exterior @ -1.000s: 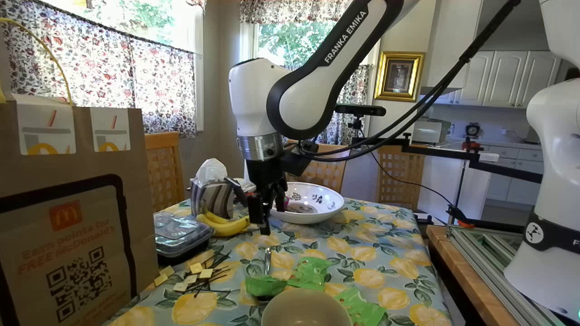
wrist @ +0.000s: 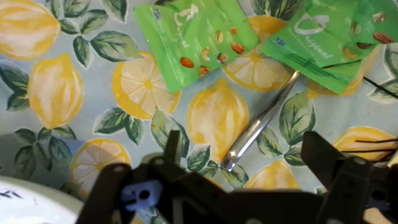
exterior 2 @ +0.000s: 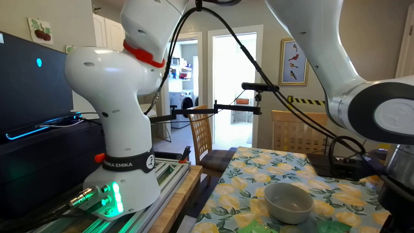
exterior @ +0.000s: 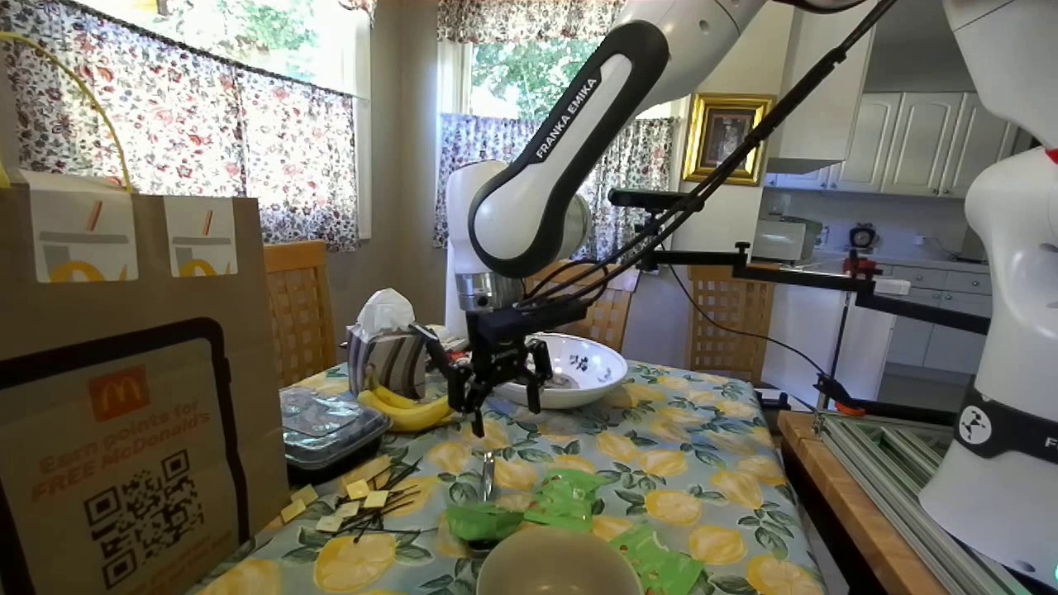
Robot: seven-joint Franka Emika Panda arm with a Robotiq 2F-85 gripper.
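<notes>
My gripper is open above the table, its fingers spread wide with nothing held between them. Below, a shiny metal utensil handle lies slantwise on the lemon-print cloth, and its far end goes under a green nut packet. Another green packet lies beside it. In exterior view 1 the gripper hangs in front of the large white bowl, higher than the utensil. The utensil's other end is hidden.
Bananas, a tissue box and a lidded container stand at the left. Pale tags with dark sticks lie nearer. A beige bowl sits at the near end. The table's right side is clear.
The gripper has turned and tilted, so its fingers now show spread apart in exterior view 1. The arm's wrist has shifted back; the objects on the table look unmoved.
</notes>
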